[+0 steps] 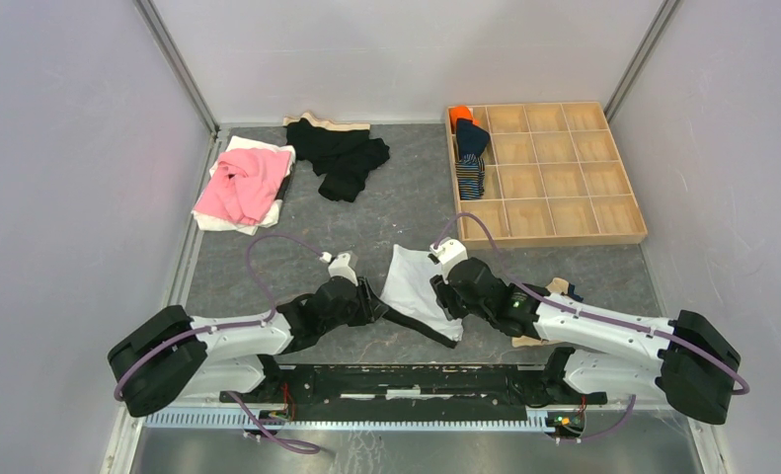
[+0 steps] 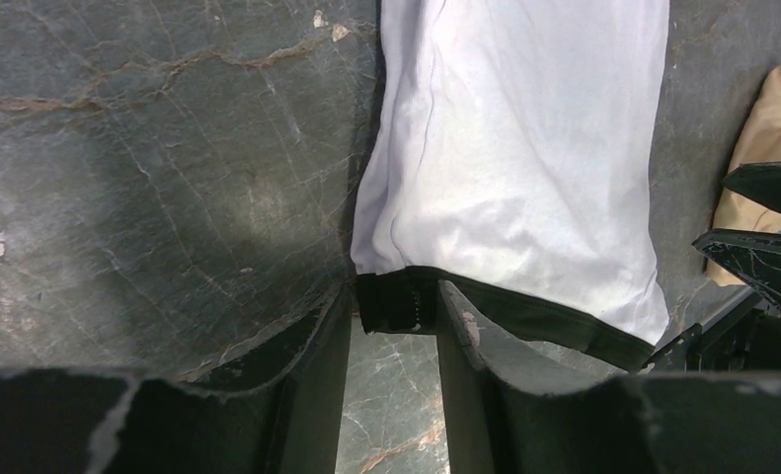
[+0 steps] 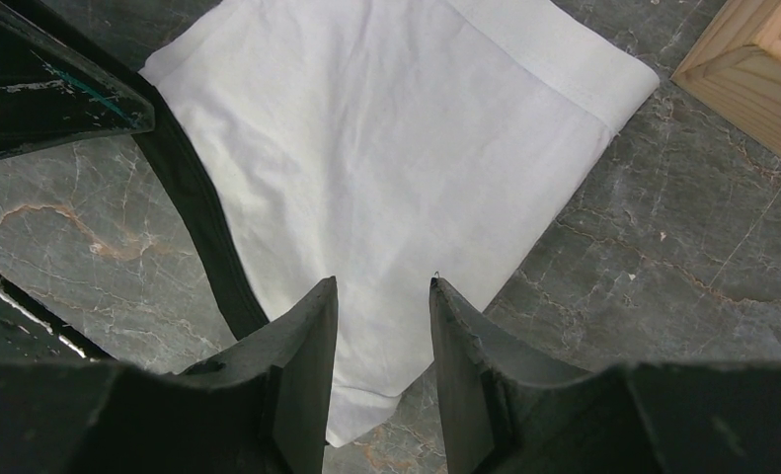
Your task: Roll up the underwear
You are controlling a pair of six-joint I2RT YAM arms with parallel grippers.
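White underwear with a black waistband lies flat between the arms, its white cloth (image 1: 406,275) behind and the waistband (image 1: 423,328) toward the front. My left gripper stands part open at the waistband's left corner, one finger on either side of the black band's end; whether the fingers touch it I cannot tell. In the right wrist view my right gripper is part open over the white cloth (image 3: 396,148), near the underwear's lower right part. Cloth shows between its fingertips, and neither finger visibly pinches it.
A wooden divided box (image 1: 564,178) stands at the back right, with rolled garments in its left column. Pink and white clothes (image 1: 240,188) are piled at back left, black clothes (image 1: 342,163) beside them. Beige cloth (image 1: 530,341) lies beneath the right arm. Grey surface is clear mid-table.
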